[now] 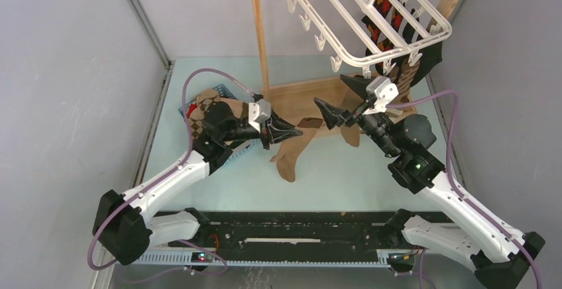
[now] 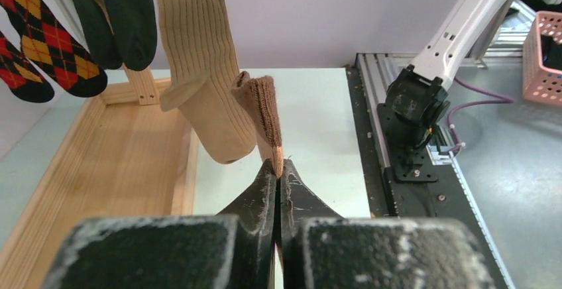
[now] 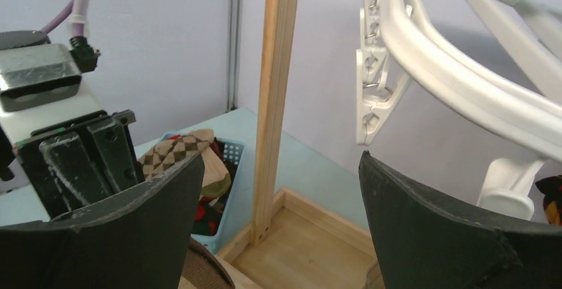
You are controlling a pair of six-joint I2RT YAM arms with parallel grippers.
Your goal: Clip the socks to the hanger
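Observation:
A tan sock (image 1: 291, 153) with a brown cuff hangs from the tips of my left gripper (image 1: 299, 132). In the left wrist view, those fingers are shut on the edge of its brown cuff (image 2: 264, 107). My right gripper (image 1: 326, 111) stands open below the front of the white hanger (image 1: 371, 59), with nothing between its fingers. In the right wrist view, a row of white clips (image 3: 372, 97) under the hanger shows beyond the open fingers. Other socks hang from the hanger, among them a ribbed tan one (image 2: 202, 57), dark green ones (image 2: 129, 17) and argyle ones (image 2: 56, 44).
The hanger is held on a wooden frame, whose post (image 3: 273, 103) rises at the left. A blue basket (image 1: 224, 92) with more socks stands behind my left arm. The front of the pale table (image 1: 351, 189) is clear.

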